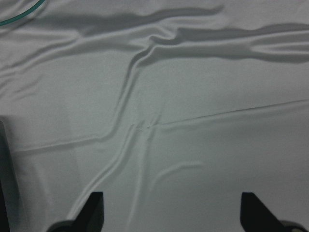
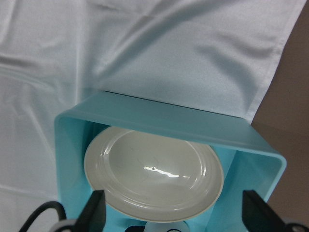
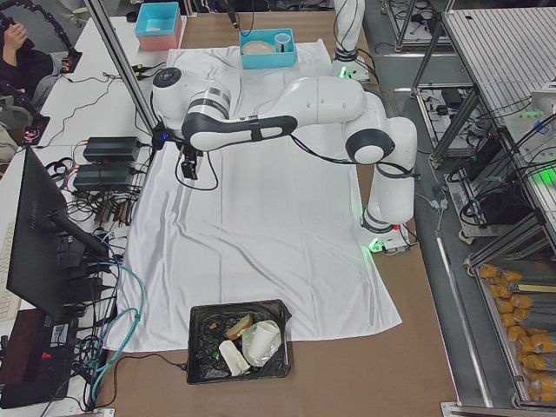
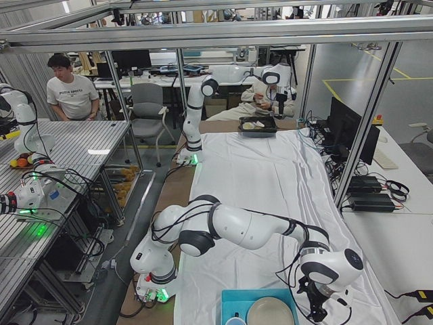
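Observation:
My left gripper is open over bare white cloth [image 1: 203,77]; in the camera left view it hangs at the cloth's left side. My right gripper is open above a light blue bin [image 2: 159,113], with nothing held. The bin holds a cream oval plate [image 2: 154,164] and, in the camera left view, a light cup [image 3: 282,40]. A black tray [image 3: 198,347] at the cloth's opposite end holds white wrapped items [image 3: 233,358] and a yellowish piece [image 3: 239,327].
A monitor [image 3: 39,234], cables and black boxes line the left side. A metal frame post [image 3: 122,61] stands beside the cloth. The cloth's middle is clear. Two people sit or stand beyond the workspace in the camera right view.

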